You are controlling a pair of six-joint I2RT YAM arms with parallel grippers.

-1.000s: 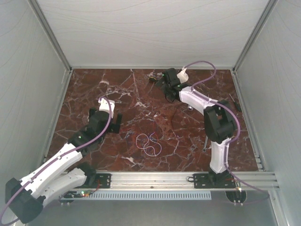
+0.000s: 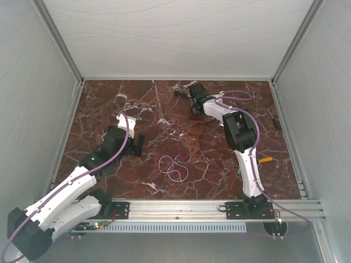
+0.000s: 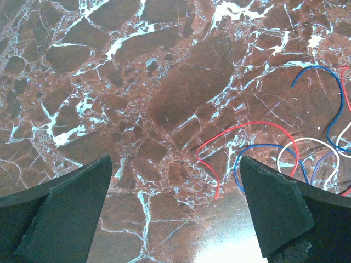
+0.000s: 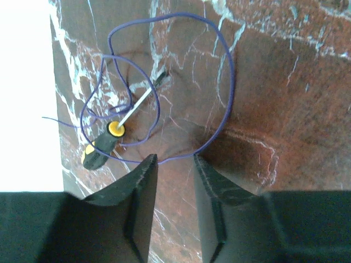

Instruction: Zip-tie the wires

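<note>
Red wire [image 3: 265, 122], blue wire [image 3: 339, 90] and white wire [image 3: 307, 138] lie loosely curled and overlapping on the marble table, on the right of the left wrist view. My left gripper stands wide open above bare marble, left of these wires. At the back of the table, my right gripper is partly open. A looped blue-violet wire [image 4: 231, 82] lies in front of it, and one stretch runs across the gap between its fingertips. No grip on that wire shows. I cannot make out a zip tie.
A screwdriver with a black and yellow handle [image 4: 100, 150] lies beneath the blue-violet loop. An orange-handled tool [image 2: 265, 159] rests near the right arm, and a dark tool [image 2: 277, 125] by the right wall. The table's middle is mostly clear.
My right arm has lowered and shifted slightly, its elbow moving left; the orange handle has come into view beside it. My left arm has barely moved, and the wires lie as before.
</note>
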